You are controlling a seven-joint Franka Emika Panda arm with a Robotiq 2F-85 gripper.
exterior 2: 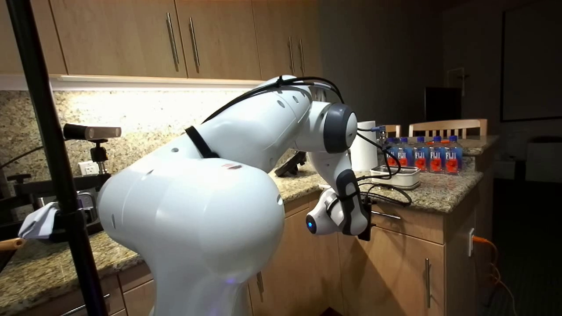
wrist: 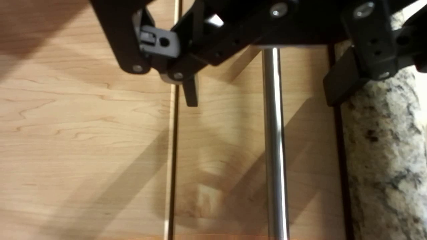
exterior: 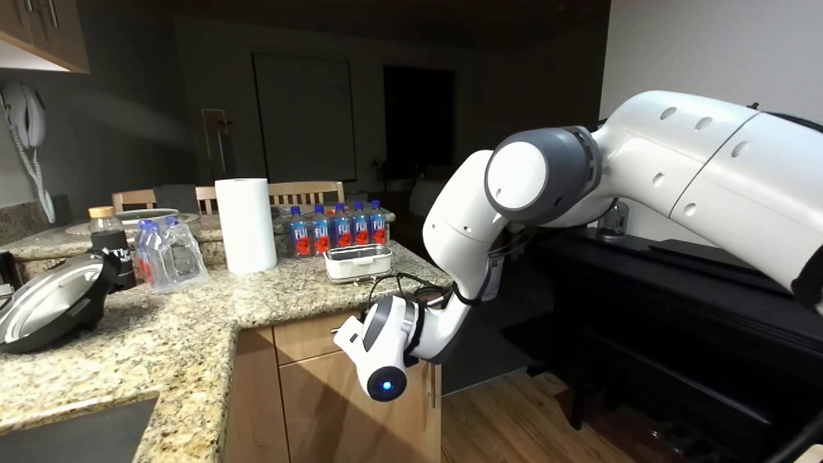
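Observation:
In the wrist view my gripper is open, its black fingers [wrist: 191, 92] spread wide with nothing held. Between and beyond them runs a shiny metal bar handle [wrist: 276, 160] on a wooden drawer front [wrist: 224, 168]. One finger lies over the drawer's lower edge, the other near the countertop side. Whether either touches the wood cannot be told. In exterior view 2 the same handle [exterior 2: 386, 215] shows just right of the black gripper parts, and the drawer [exterior 2: 411, 222] appears shut. The arm's wrist hides the gripper in exterior view 1.
Above the drawer, the granite countertop [exterior: 301, 297] overhangs slightly. On it stand a white container [exterior: 359, 266], a paper towel roll [exterior: 245, 227] and several water bottles [exterior: 341, 230]. A cabinet door [exterior 2: 390, 263] lies below. Cables [exterior 2: 392, 192] loop near the wrist.

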